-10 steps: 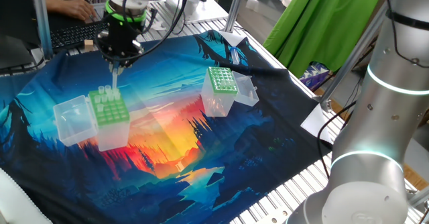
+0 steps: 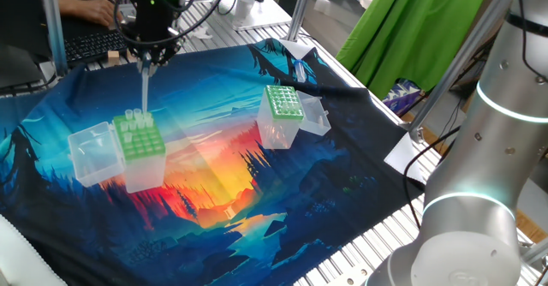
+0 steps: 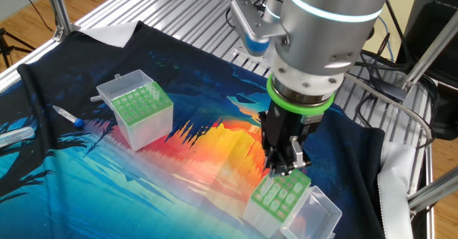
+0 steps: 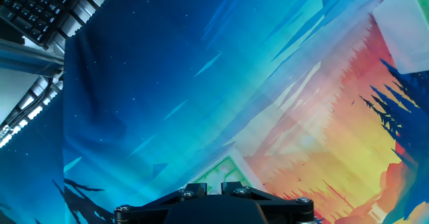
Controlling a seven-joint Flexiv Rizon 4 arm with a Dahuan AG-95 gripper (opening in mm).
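A long translucent pipette tip (image 2: 145, 89) hangs upright from my gripper (image 2: 146, 58), which is shut on its top end. The tip's lower end is at the far edge of a green-topped clear tip box (image 2: 144, 170); whether it is clear of its hole I cannot tell. Several other tips (image 2: 130, 125) stand in that box near its far corner. In exterior view 2 my gripper (image 3: 288, 169) is above the same box (image 3: 261, 220). Low in the wrist view, the gripper shows with the green rack (image 4: 226, 172) partly hidden behind it; the tip is hard to make out there.
A second green-topped tip box (image 2: 278, 132) stands to the right, its lid (image 2: 315, 115) open. The near box's lid (image 2: 92, 153) lies open beside it. A blue-ended pen (image 3: 68, 116) lies on the printed cloth. The middle is clear.
My gripper has risen steadily above the left box. More of the pipette tip shows between gripper and box than before. Both boxes have stayed put.
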